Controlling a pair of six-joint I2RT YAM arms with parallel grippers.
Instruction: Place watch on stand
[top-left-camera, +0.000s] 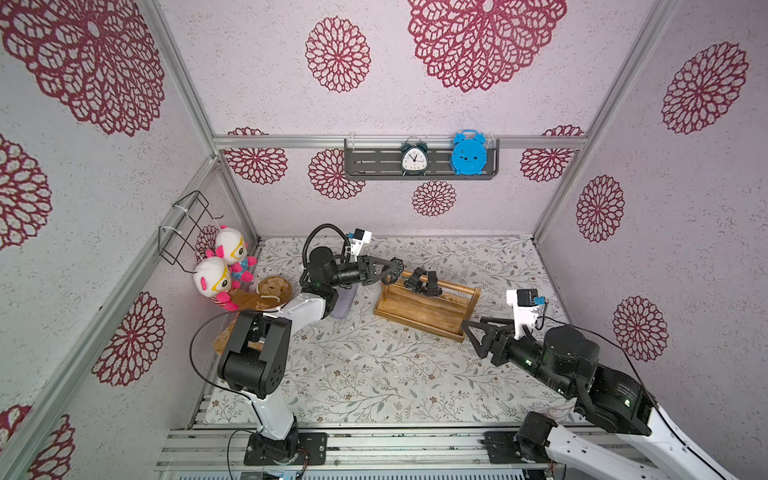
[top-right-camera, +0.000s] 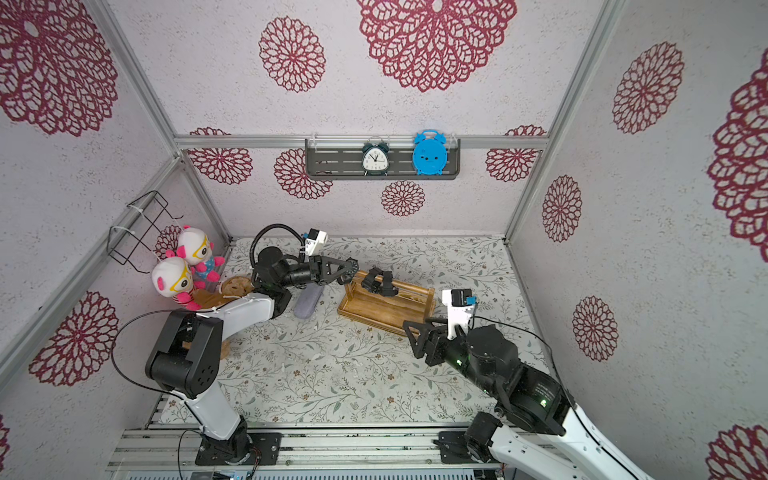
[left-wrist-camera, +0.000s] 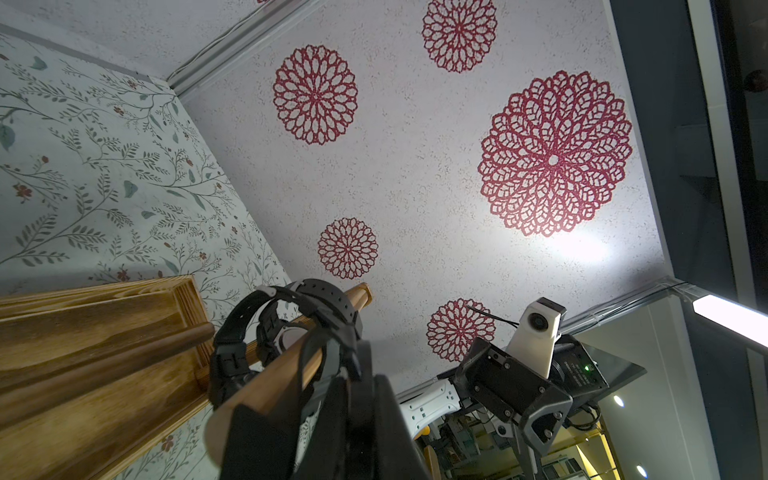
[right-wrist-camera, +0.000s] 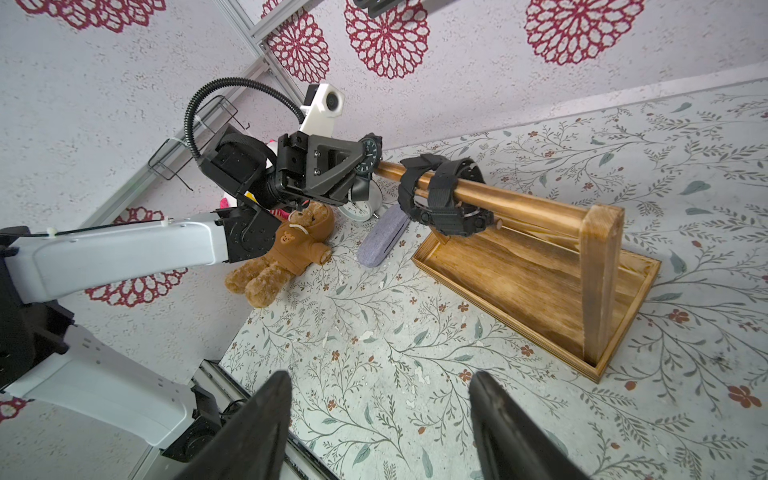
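A dark watch (right-wrist-camera: 369, 155) hangs from the tip of my left gripper (top-left-camera: 390, 269), which is shut on its strap (left-wrist-camera: 354, 340). It is at the left end of the stand's upper rod; in the left wrist view the strap overlaps the rod, but I cannot tell how far the loop is around it. Other dark watches (right-wrist-camera: 448, 196) are looped on that rod. The wooden stand (top-left-camera: 416, 322) rests on the table. Off its right front corner, my right gripper is partly open and empty.
A lavender case (right-wrist-camera: 384, 236) lies left of the stand. A teddy bear (right-wrist-camera: 296, 244) and white-headed plush toys (top-left-camera: 214, 277) sit at the left wall. Clocks stand on a wall shelf (top-left-camera: 368, 164). The table's front is clear.
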